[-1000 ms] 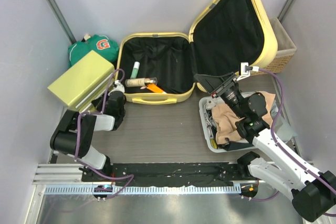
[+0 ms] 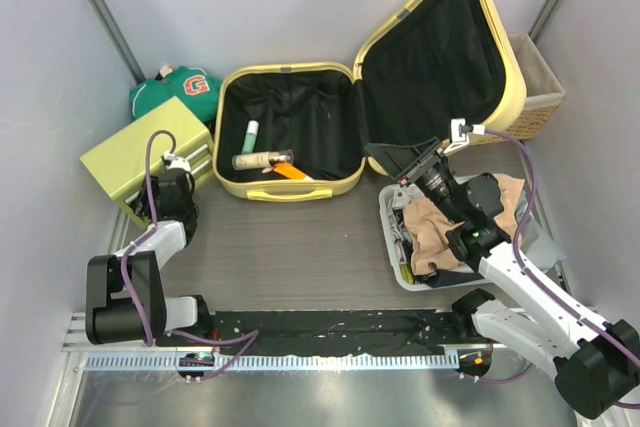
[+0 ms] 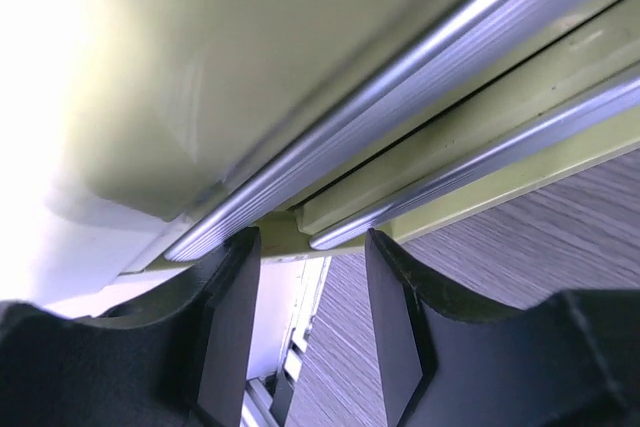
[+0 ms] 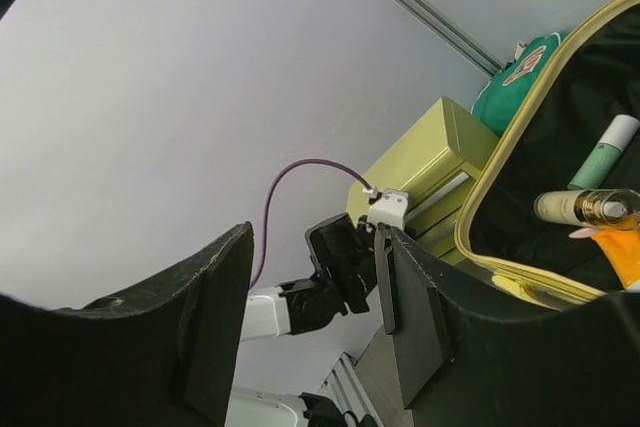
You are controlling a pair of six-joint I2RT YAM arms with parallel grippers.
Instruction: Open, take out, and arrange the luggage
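The yellow suitcase (image 2: 290, 189) lies spread at the back, its black-lined lid (image 2: 435, 57) leaning up on the right. Inside its base are a green tube with a white cap (image 2: 251, 136), a clear bottle (image 2: 262, 160) and an orange item (image 2: 290, 171). Left of it stands a pale yellow-green drawer cabinet (image 2: 145, 152). My left gripper is open against the cabinet's front; the ends of two silver handle bars (image 3: 340, 235) show near its fingertips. My right gripper, open and empty, hangs above the floor by the lid's lower corner.
A grey bin (image 2: 395, 257) holding clothes (image 2: 430, 232) sits below my right arm. Behind the lid is a wicker basket (image 2: 540, 87). A green cap (image 2: 185, 92) lies behind the cabinet. Bare floor (image 2: 290, 257) stretches in front of the suitcase.
My left arm has swung left along the cabinet's front. The cabinet and the suitcase base have both shifted slightly left, and the lid has tilted a little. The right arm is still.
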